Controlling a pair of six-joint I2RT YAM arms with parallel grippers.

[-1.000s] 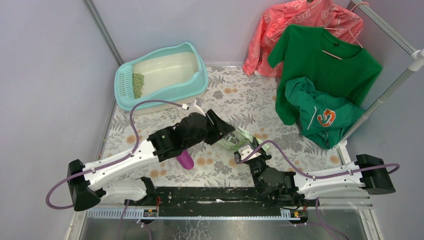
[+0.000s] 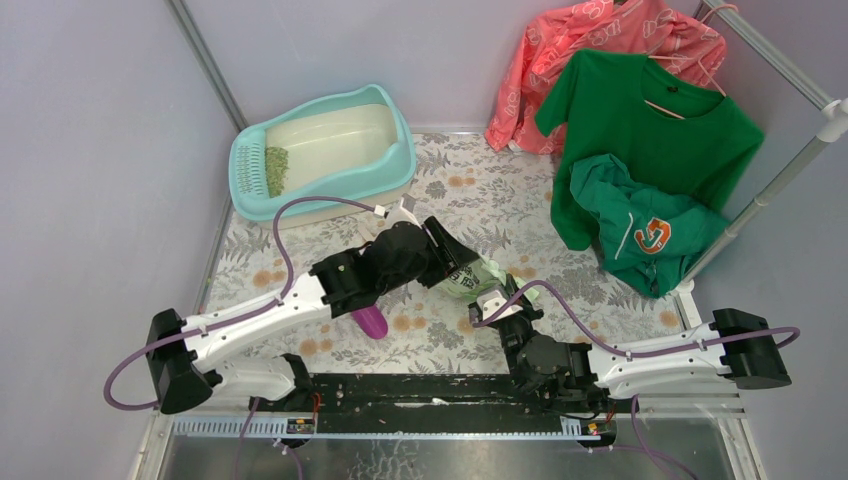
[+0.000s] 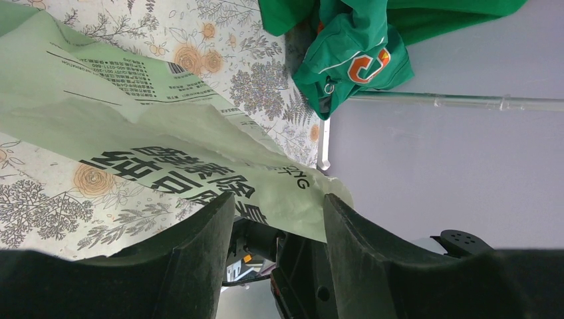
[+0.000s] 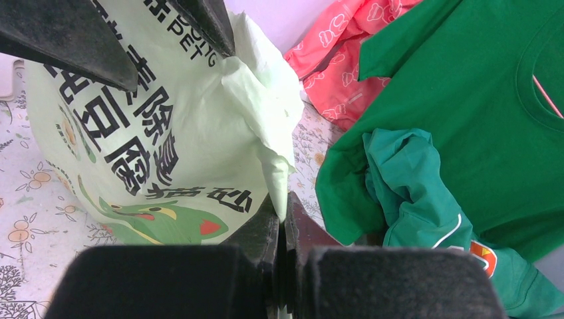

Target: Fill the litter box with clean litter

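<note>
A pale green litter bag with black print stands at the middle of the floral table, filling much of both wrist views. My right gripper is shut on the bag's crumpled edge. My left gripper is over the bag's upper part, its fingertips apart, with the bag's top edge just beyond them; whether it touches is unclear. The turquoise litter box sits at the back left, with a small patch of green litter at the left of its pale inside.
A purple object lies left of the bag. Green clothes and a red cloth hang at the right and back, beside a metal rail. Floral table surface is bare between bag and clothes.
Over the last second my left arm has shifted slightly right toward the bag. The right arm and the bag look nearly unchanged.
</note>
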